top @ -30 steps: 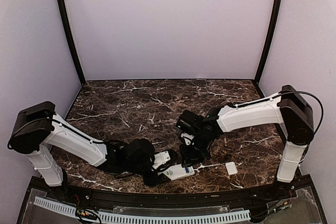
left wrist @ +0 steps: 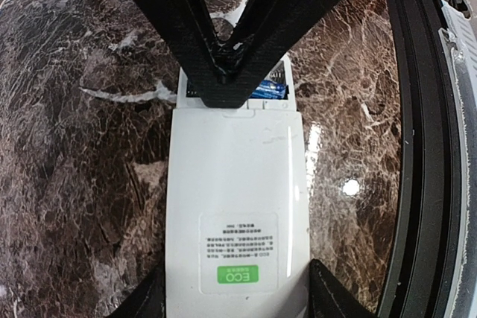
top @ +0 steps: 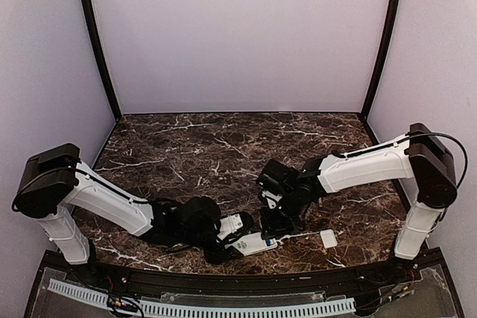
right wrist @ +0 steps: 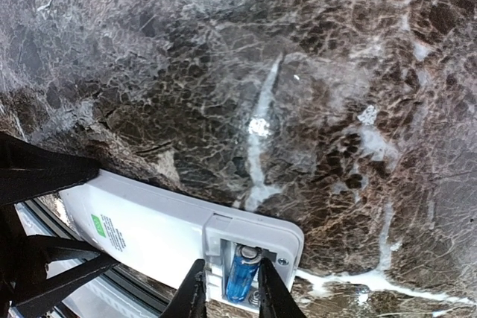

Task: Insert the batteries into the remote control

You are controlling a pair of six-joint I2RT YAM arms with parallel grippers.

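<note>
A white remote control (left wrist: pixel 238 176) lies face down, its battery compartment uncovered at the far end. My left gripper is shut on its sides, one finger along each edge. In the right wrist view a blue battery (right wrist: pixel 242 277) sits tilted in the compartment, metal end up. My right gripper is over the compartment, its fingers (right wrist: pixel 195 288) slightly apart on either side of the battery. A gap shows on the left; the right fingertip covers part of the battery's edge. Whether both pads touch it cannot be told. The left wrist view hides much of the compartment behind these fingers.
A small white flat piece (top: pixel 328 238), probably the battery cover, lies on the marble table (top: pixel 238 147) right of the remote. The table's front rail (top: pixel 238 282) runs close to the remote. The table's back half is clear.
My right gripper and arm have shifted slightly to the right over the compartment. The left arm and the remote have stayed in place.
</note>
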